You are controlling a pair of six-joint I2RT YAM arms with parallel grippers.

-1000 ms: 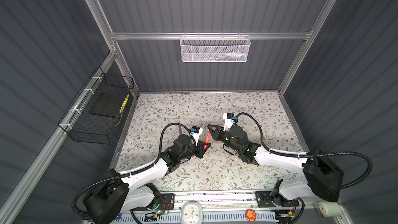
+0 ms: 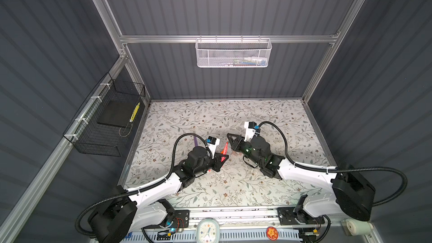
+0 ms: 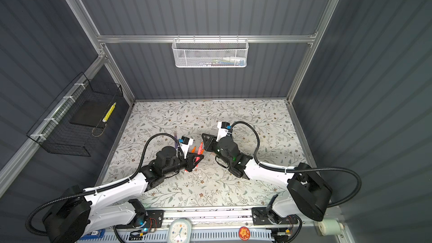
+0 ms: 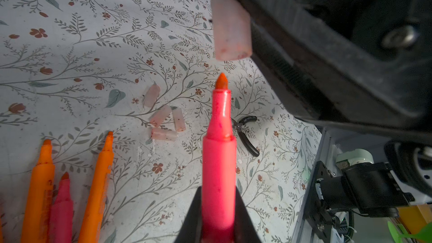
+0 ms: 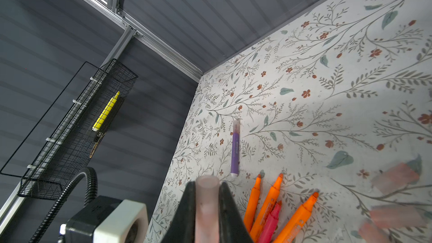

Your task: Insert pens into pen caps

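Note:
In the left wrist view a pink pen (image 4: 219, 166) stands upright, orange nib up, with my left gripper shut on its lower body. A translucent pinkish cap (image 4: 231, 31) hangs above and a little right of the nib, with a small gap between them. My right gripper is closed around that cap (image 5: 207, 211), whose end shows between the fingers in the right wrist view. On the table lie uncapped orange pens (image 4: 96, 189) and a pink pen (image 4: 62, 207). Several loose caps (image 4: 164, 134) lie to the right of the pens.
A purple pen (image 5: 235, 148) lies apart toward the back left. Black-handled pliers (image 4: 245, 135) rest on the table past the held pen. A black wire basket (image 2: 108, 121) hangs on the left wall; the far table is clear.
My right gripper has shifted slightly up and to the right in the top left view, away from the left one. The left gripper and its pen have hardly moved.

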